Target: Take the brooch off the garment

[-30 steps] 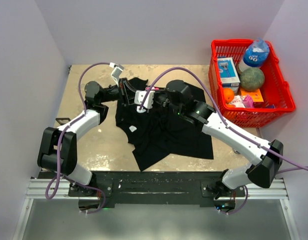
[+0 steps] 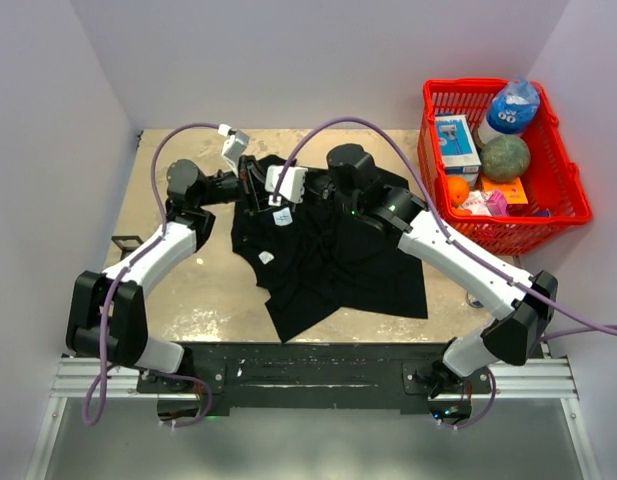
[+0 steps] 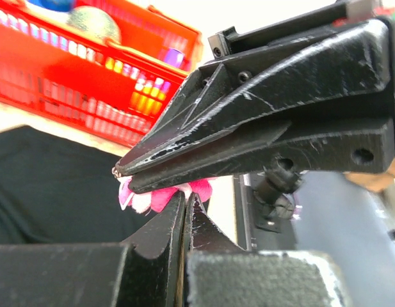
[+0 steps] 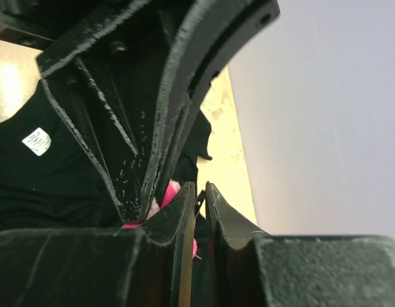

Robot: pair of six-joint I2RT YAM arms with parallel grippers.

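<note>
Both grippers meet over the black garment (image 2: 348, 270) on the table. The pink-and-white flower brooch (image 3: 162, 195) sits between them, largely hidden by metal fingers. In the left wrist view my left gripper is shut at the brooch's lower edge; whether it pinches any of it is unclear. The right gripper's fingers cross above it. In the right wrist view my right gripper has its fingertips close together beside the brooch, with a thin dark piece at the tips; how far it is open cannot be told.
A red basket (image 2: 578, 205) with a bottle, boxes, fruit and other items stands at the back right. Pale table surface (image 2: 198, 300) shows left of the garment. Walls border the workspace.
The right arm's head has shifted slightly up and left compared with earlier. The left arm moved only a little, and the brooch is less visible from above.
</note>
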